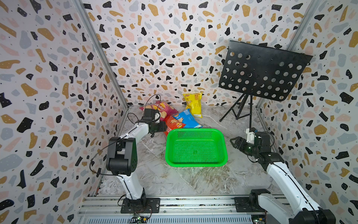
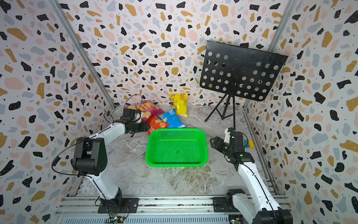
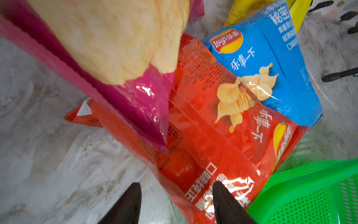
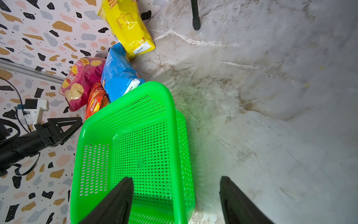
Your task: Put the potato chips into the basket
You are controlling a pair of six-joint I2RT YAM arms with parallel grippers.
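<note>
The green basket sits empty mid-table. Behind it lie four chip bags: red, blue, magenta and yellow. My left gripper is open above the red bag at the basket's back left, the magenta bag hanging large into the upper left of that wrist view. My right gripper is open over the basket's right rim, nothing between its fingers.
A black music stand stands at the back right. The table is clear along the front, and a small blue and yellow thing lies right of the basket, by the table's right edge. Patterned walls enclose the table.
</note>
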